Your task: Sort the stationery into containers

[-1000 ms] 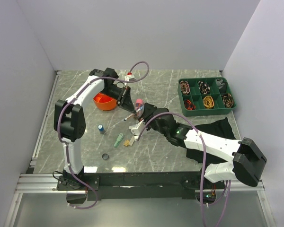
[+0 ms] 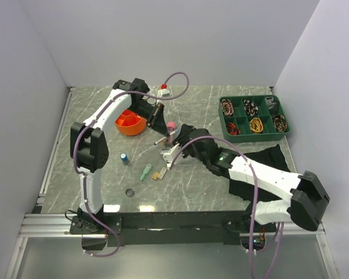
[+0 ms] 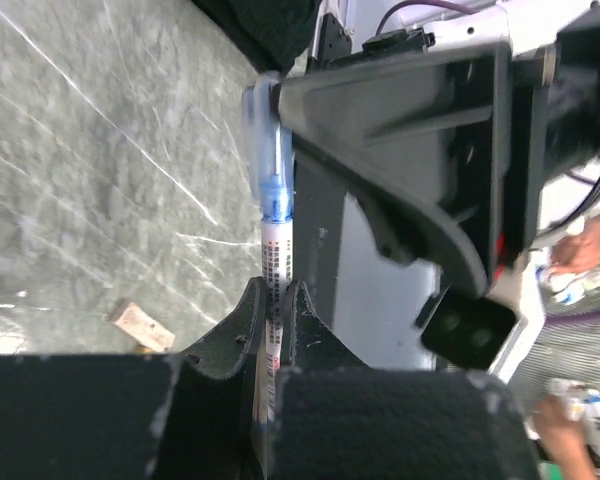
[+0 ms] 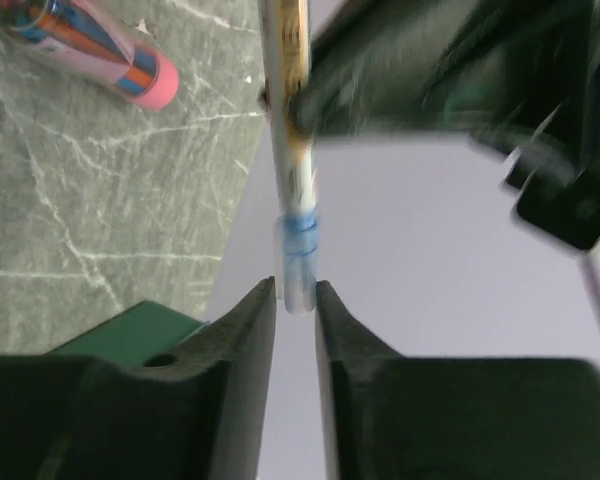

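A white pen with a clear blue cap is held slantwise in my left gripper, which is shut around its white barrel. From above, the pen slants between the two hands over the table. My right gripper is close beside the left one. In the right wrist view, the pen's blue-banded end reaches to the fingertips of my right gripper; these stand apart on either side of it. Whether they touch the pen is unclear. A pink-ended tube of coloured sticks lies on the table.
An orange bowl stands behind the left arm, and a green divided tray with coiled cords at the back right. Loose on the table are a blue bottle, a green item, small blocks and a ring. Black cloth lies right.
My left arm moved slightly right with the pen over the last second. The right arm shifted a little to the right; both grippers remain close together.
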